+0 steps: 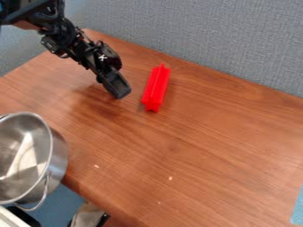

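Note:
My gripper [116, 87] hangs over the wooden table at the upper left, angled down and shut, with nothing seen between its fingers. Just to its right lies a red ribbed oblong object [157, 87], apart from the gripper. A steel pot [48, 160] with a handle is at the lower left, by the table's edge.
The wooden table [207, 160] is clear across the middle and right. A grey padded wall [225, 35] runs behind it. Some small items below the table's edge at the bottom left are too cropped to tell.

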